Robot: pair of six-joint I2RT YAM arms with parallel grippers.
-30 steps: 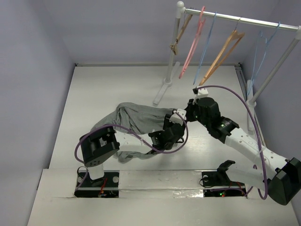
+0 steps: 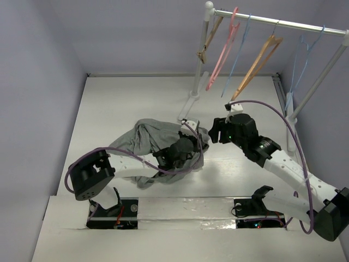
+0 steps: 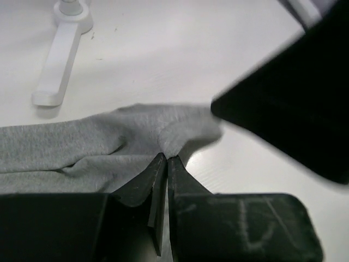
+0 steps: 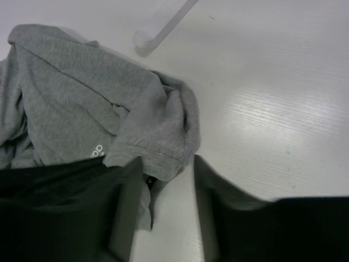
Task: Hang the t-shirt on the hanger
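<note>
The grey T-shirt [image 2: 150,136] lies crumpled on the white table, with lettering partly visible in the right wrist view [image 4: 82,109]. My left gripper is shut at the shirt's right part, with a fold of grey cloth at its tips; whether the cloth is pinched is hard to tell. My right gripper is open just right of the shirt, above its edge, nothing seen held between its blurred fingers. Hangers, including a wooden one [image 2: 256,65] and a pink one [image 2: 222,54], hang from the rail above.
The rail [image 2: 278,22] stands on white posts, with a foot [image 3: 57,65] on the table just behind the shirt. Bare table lies left of and behind the shirt and below the hangers at right.
My left arm has moved leftward over the shirt. My right gripper has shifted slightly, its fingers now showing apart from the left gripper.
</note>
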